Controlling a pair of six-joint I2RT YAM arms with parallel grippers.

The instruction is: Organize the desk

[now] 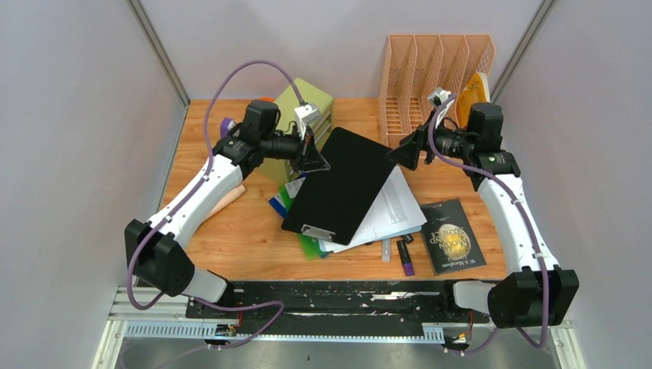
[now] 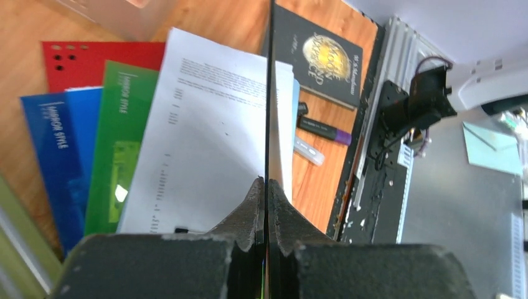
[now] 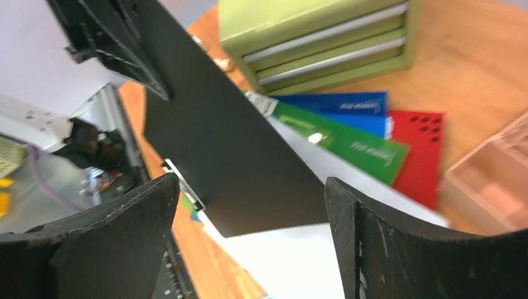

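A black clipboard [image 1: 338, 181] with a metal clip hangs raised over papers and folders. In the left wrist view it appears edge-on between the tips of my left gripper, which is shut on it. My right gripper [image 1: 404, 156] is at the clipboard's upper right corner in the top view; in the right wrist view its fingers stand apart, with the clipboard [image 3: 236, 156] beyond them. Beneath lie white sheets [image 2: 193, 137], a green folder [image 2: 118, 93], a blue folder [image 2: 47, 143] and a red folder [image 2: 75, 65].
A pink file organizer [image 1: 407, 69] with a yellow book [image 1: 473, 100] stands back right. A green drawer box [image 1: 307, 92] stands back left. A dark book [image 1: 454, 238] and several markers [image 1: 405, 257] lie front right. Both walls are close beside the desk.
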